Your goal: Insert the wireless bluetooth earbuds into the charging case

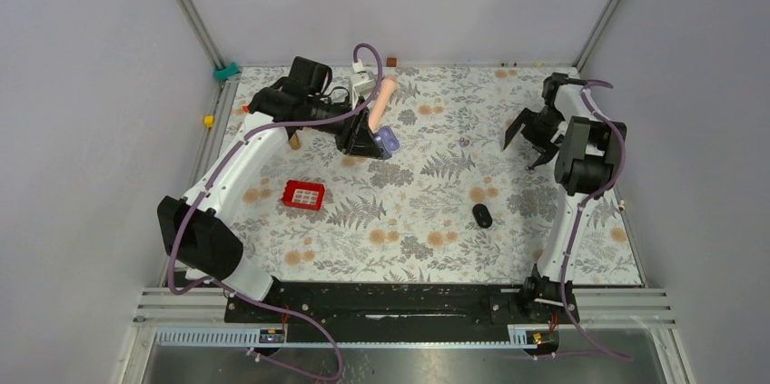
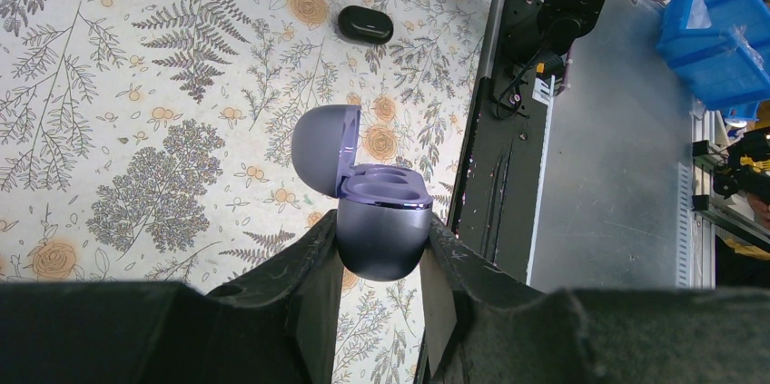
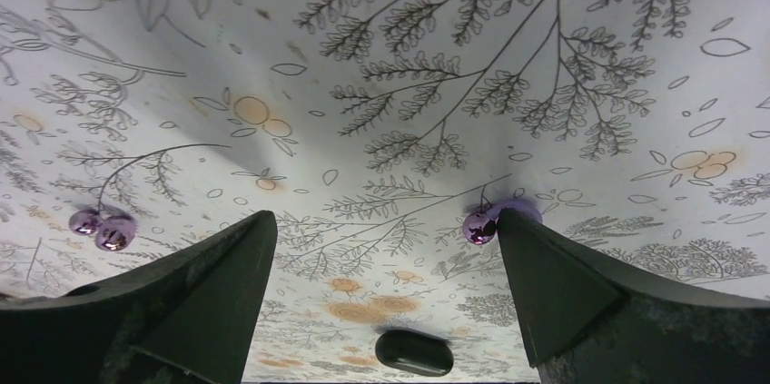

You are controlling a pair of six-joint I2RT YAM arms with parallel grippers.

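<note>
The purple charging case (image 2: pixel 384 243) has its lid swung up, and my left gripper is shut on its body. From above, the case (image 1: pixel 388 139) is left of centre at the end of the left arm. My right gripper is open over the patterned mat, nothing held in it. One shiny purple earbud (image 3: pixel 479 227) lies right at its right finger, which covers part of it; whether they touch I cannot tell. The other earbud (image 3: pixel 115 231) rests farther left, beyond the left finger. In the top view this second earbud (image 1: pixel 464 142) is small, near the middle.
A black oval object (image 1: pixel 482 215) lies on the mat toward the front right. Near the left arm is a red box (image 1: pixel 303 195), and a peach-coloured cylinder (image 1: pixel 382 103) is just behind the left gripper. Much of the middle of the mat is clear.
</note>
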